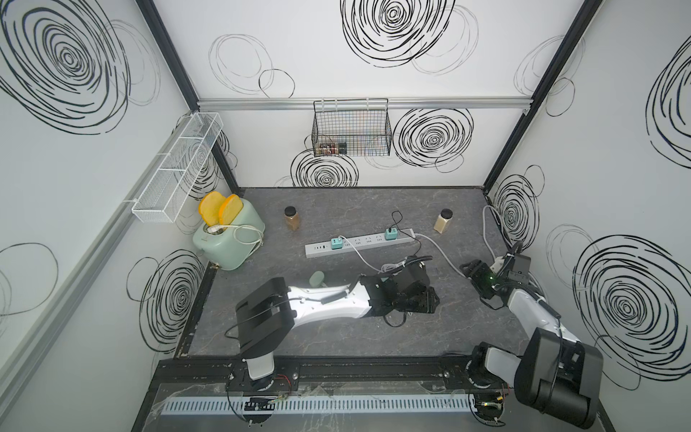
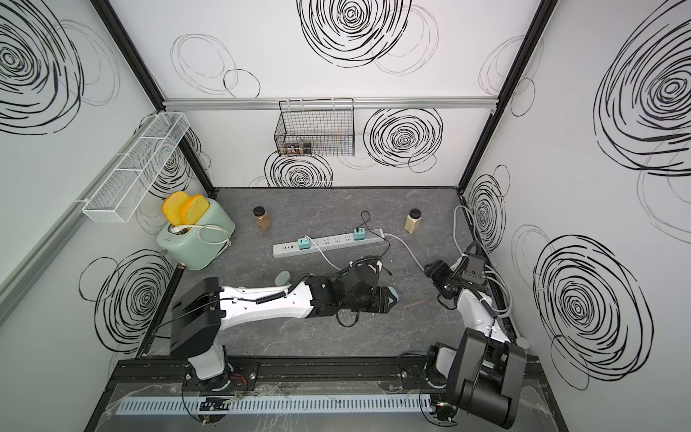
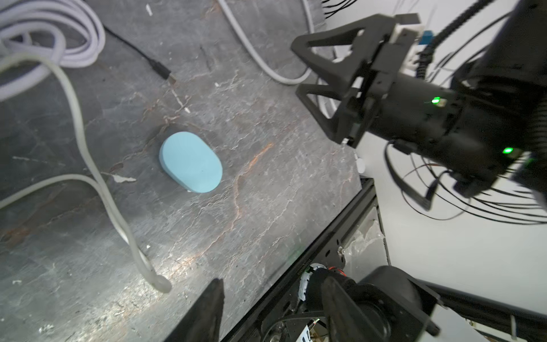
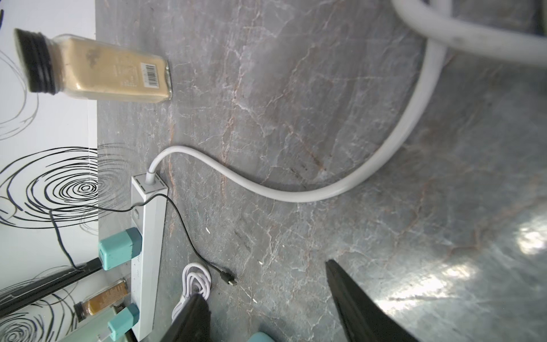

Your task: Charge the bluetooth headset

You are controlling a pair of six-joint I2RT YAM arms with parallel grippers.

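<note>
A light-blue oval case [image 3: 191,162], probably the headset case, lies flat on the grey table in the left wrist view. In the top right view only its edge [image 2: 393,296] shows beside my left gripper. A thin black cable's small plug [image 3: 160,69] lies loose a little way from the case. My left gripper hovers near the case, fingers apart and empty. To the right, my right gripper [image 1: 471,272] also stands apart from the case; its fingers [image 4: 350,302] are spread with nothing held.
A power strip [image 1: 360,243] with two teal adapters lies at the back. Coiled white cable [image 3: 45,34] is close to the black plug. Two jars, one a pale jar [image 1: 443,221], and a green toaster [image 1: 229,241] stand farther off. Open table lies in front.
</note>
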